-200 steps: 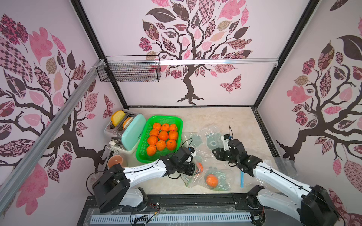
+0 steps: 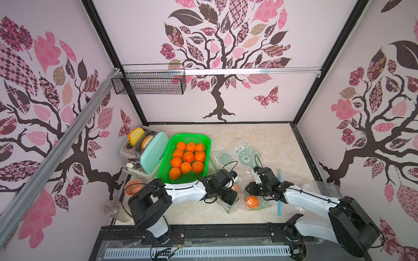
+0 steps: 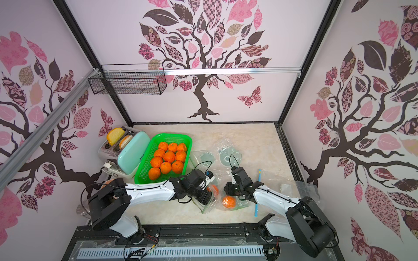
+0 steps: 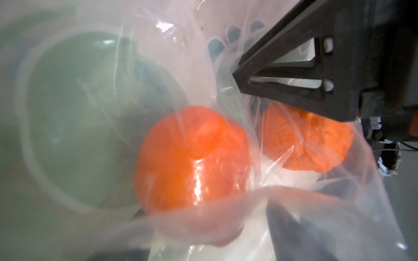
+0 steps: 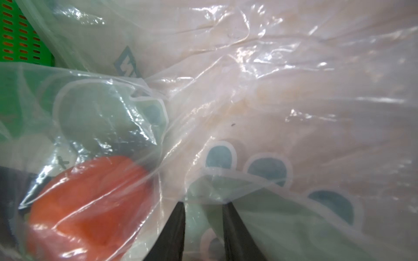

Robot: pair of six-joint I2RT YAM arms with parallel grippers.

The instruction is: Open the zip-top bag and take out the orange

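Observation:
Clear zip bags with green prints lie on the table right of the green basket. In the front right bag an orange sits below my right gripper; another shows through plastic in the left wrist view, with a second beside it. My left gripper is open over the bags, both its fingers showing dimly through the plastic. My right gripper is part open, its fingertips low against the plastic beside an orange; whether film is between them is unclear.
The green basket holds several oranges. A toaster-like appliance with a mint side stands left of it. A blue strip lies at right. The back of the table is fairly clear.
Both arms have moved: the left gripper slightly right, the right gripper down toward the front. The front bag's orange has shifted right and toward the back.

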